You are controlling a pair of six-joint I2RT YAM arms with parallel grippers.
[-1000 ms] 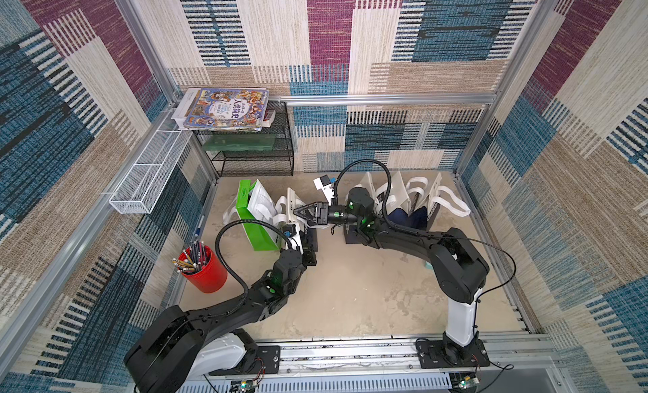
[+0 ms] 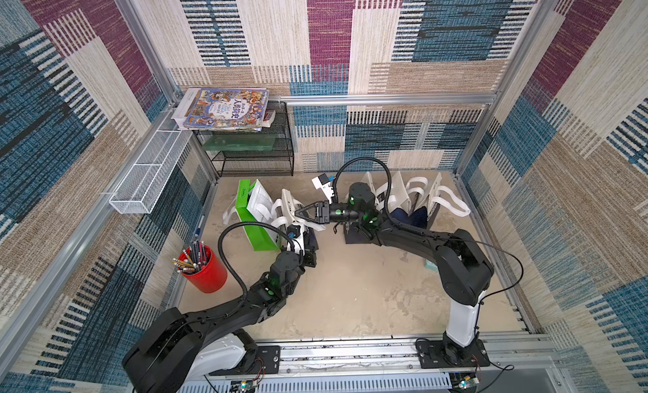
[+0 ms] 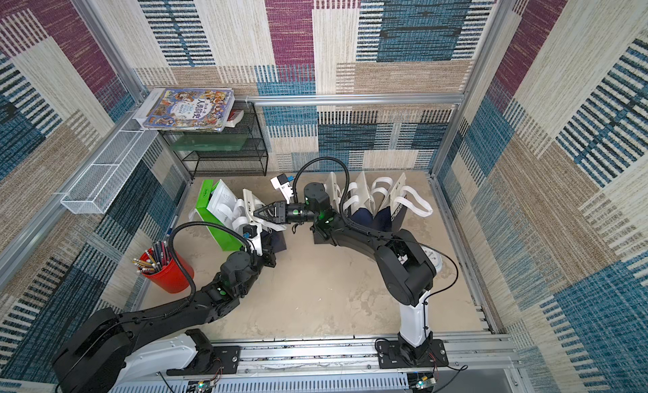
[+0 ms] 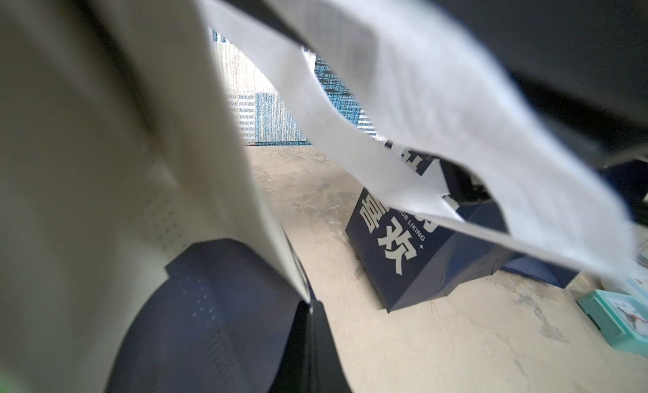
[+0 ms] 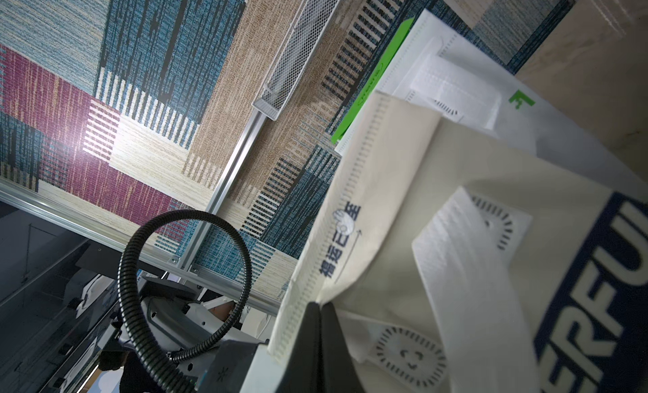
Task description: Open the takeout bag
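Observation:
The cream-and-navy takeout bag stands beside a green-and-white bag, partly hidden by both arms. In the right wrist view its cream panel fills the lower right, with a white handle across it. My right gripper is shut on the bag's top rim; the cream paper folds in to its fingertips. Lower down, my left gripper is shut on the bag's side edge, where the paper runs to a point at the tips. White handles hang close before the left wrist camera. How wide the mouth stands is hidden.
Close by on the left is the green-and-white bag. More cream-and-navy bags line the back right. A red pencil cup stands at the left, below a wire shelf. The front middle of the table is clear.
The bag's top rim has tilted and shifted slightly left, and a white handle now shows below the right gripper. Both arms have moved only a little.

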